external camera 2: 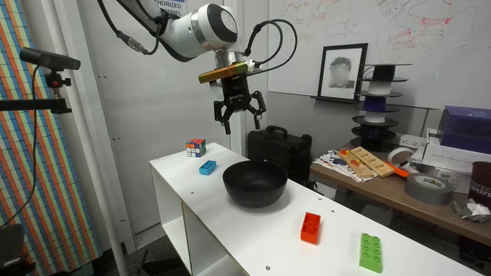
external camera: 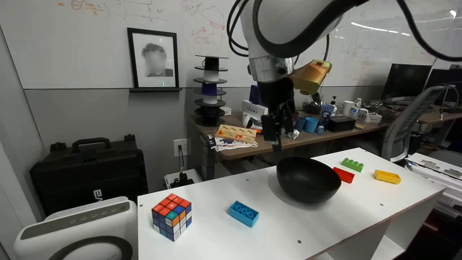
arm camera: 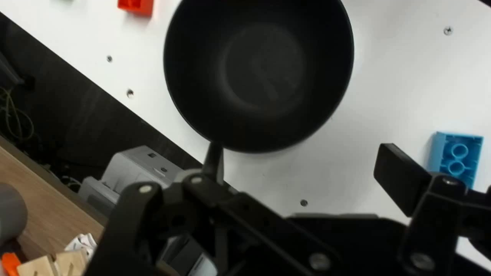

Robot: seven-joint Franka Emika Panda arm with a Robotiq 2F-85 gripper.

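With its fingers spread wide and nothing between them, my gripper (external camera 2: 242, 125) hangs in the air over the far side of the black bowl (external camera 2: 254, 188). The bowl stands upright on the white table and looks empty in the wrist view. A blue brick (external camera: 243, 213) lies on the table, studs down; in the wrist view it is beside the right finger (arm camera: 399, 177), well below it. Near the table's end is a Rubik's cube (external camera: 171, 216). Across the bowl lie a red brick (external camera 2: 310, 227), a green brick (external camera 2: 371, 253) and a yellow brick (external camera: 386, 177).
The white tabletop (external camera: 208, 242) is clear between the cube, blue brick and bowl. Behind it, across a gap, a brown desk (external camera: 242, 152) holds boxes, tape and cups. A black case (external camera: 88, 173) stands on the floor past the table's end.
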